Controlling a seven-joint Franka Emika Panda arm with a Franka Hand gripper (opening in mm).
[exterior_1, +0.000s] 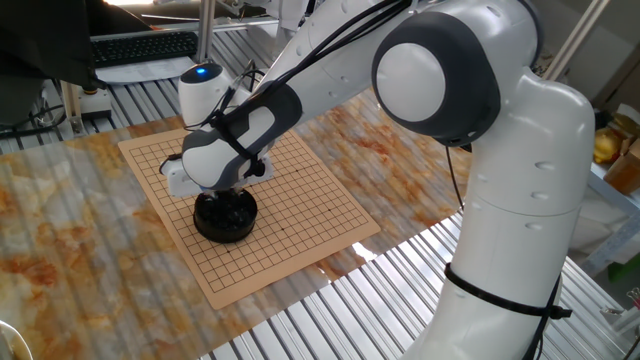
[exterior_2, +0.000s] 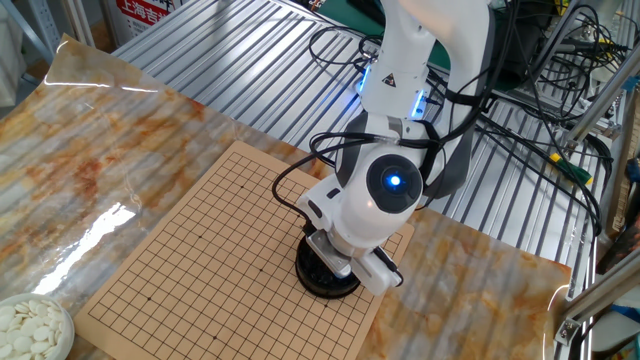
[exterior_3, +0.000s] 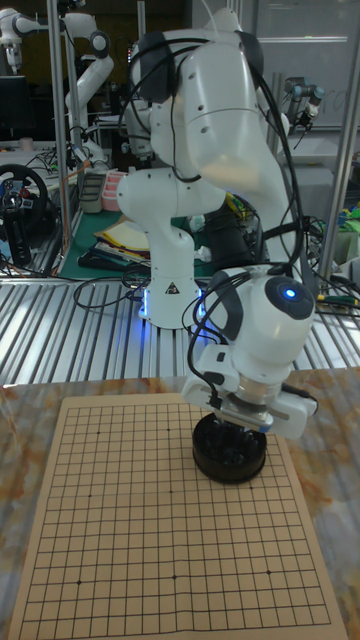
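Note:
A round black bowl (exterior_1: 225, 222) of dark pieces stands on the tan gridded board (exterior_1: 310, 215). Directly above it, my gripper (exterior_1: 229, 193) points down with its fingertips at or near the bowl's rim. In exterior view 3 the hand covers the back right of the bowl (exterior_3: 228, 461); in exterior view 2 it covers much of the bowl (exterior_2: 322, 280) from above. The fingertips are small and dark against the pieces, so whether they are apart or together, or pinch a piece, cannot be made out.
A white bowl of white pieces (exterior_2: 32, 327) sits off the board at the lower left of exterior view 2. No stones show on the visible grid. The marbled tabletop (exterior_2: 120, 170) around the board is mostly bare. Cables (exterior_2: 290, 175) loop beside the hand.

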